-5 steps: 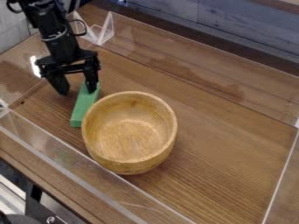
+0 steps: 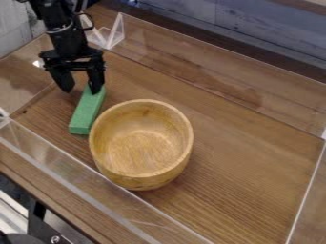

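Note:
The black gripper [image 2: 79, 73] hangs at the upper left of the camera view with its fingers apart, over the top end of a green bar [image 2: 86, 112] lying on the wooden table. I cannot tell whether the fingers touch the bar. A large yellow wooden bowl [image 2: 140, 143] sits just right of and below the bar.
The wooden table [image 2: 249, 133] is clear across its right half. Pale edges border it at the lower left and far right, and a dark blue-grey wall [image 2: 242, 24] runs along the back. A clear plastic piece stands behind the arm.
The gripper has moved slightly up and toward the back, and its orientation has shifted a little. The green bar has shifted slightly up and left, and the bowl looks unmoved.

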